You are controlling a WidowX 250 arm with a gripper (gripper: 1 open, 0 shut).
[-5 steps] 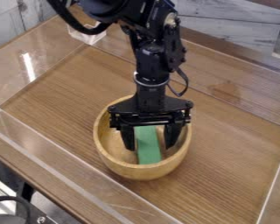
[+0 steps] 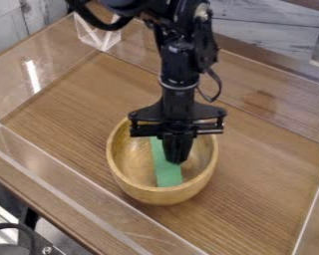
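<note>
A round yellow-tan bowl [image 2: 133, 189] sits on the wooden table in the camera view, holding a green oblong object [image 2: 166, 171]. The black gripper [image 2: 181, 139] hangs over the bowl, its lower parts just above the upper end of the green object and partly hiding it. The gripper appears shut; whether it touches the green object is unclear.
The wooden table [image 2: 83, 100] is mostly clear on both sides of the bowl. A clear plastic container [image 2: 99, 30] stands at the back left. A black cable runs at the bottom left corner.
The gripper has risen slightly and shifted, uncovering more of the bowl's rim. The green object remains inside the bowl.
</note>
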